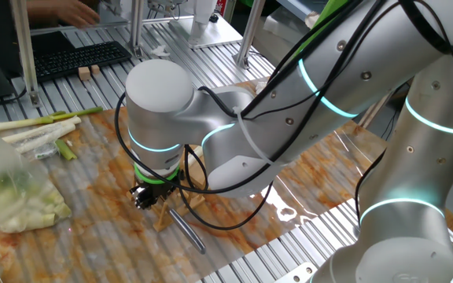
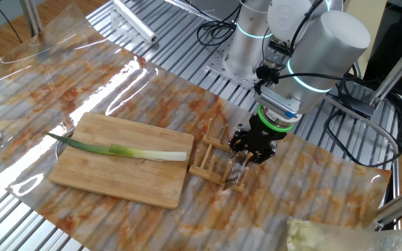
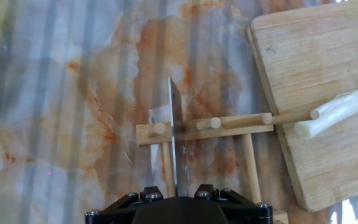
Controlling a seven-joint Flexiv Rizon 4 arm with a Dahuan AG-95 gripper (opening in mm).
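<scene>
A knife blade (image 3: 176,134) stands on edge in the wrist view, running from the gripper across the front bar of a wooden rack (image 3: 244,122). My gripper is at the blade's near end, with a black finger on each side. A dark part sits in the middle, and whether the fingers press on the knife's handle does not show. In exterior view 2 the gripper (image 2: 251,145) is low over the right side of the rack (image 2: 204,173), and the blade (image 2: 234,173) slants down among its pegs.
Beside the rack lies a wooden cutting board (image 2: 117,185) with a leek (image 2: 142,153) across it. A clear bag of vegetables (image 1: 22,192) rests on the near side of the marbled sheet. Bare sheet (image 2: 299,188) lies between the rack and the bag.
</scene>
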